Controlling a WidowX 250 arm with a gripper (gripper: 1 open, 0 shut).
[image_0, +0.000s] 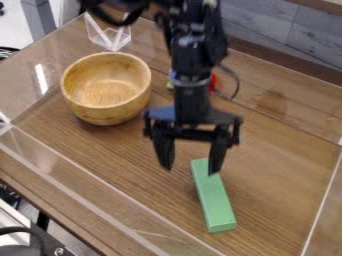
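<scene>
My dark gripper (194, 152) hangs over the middle of the table, its fingers spread open, just above and behind a light green bar (214, 200) that lies on the wood toward the front right. A red object (213, 82) at the back centre is mostly hidden behind the arm, with a small light green piece beside it.
A wooden bowl (87, 85) sits at the left, with a clear bag-like object (107, 35) behind it. The right side of the wooden table (281, 150) is otherwise clear.
</scene>
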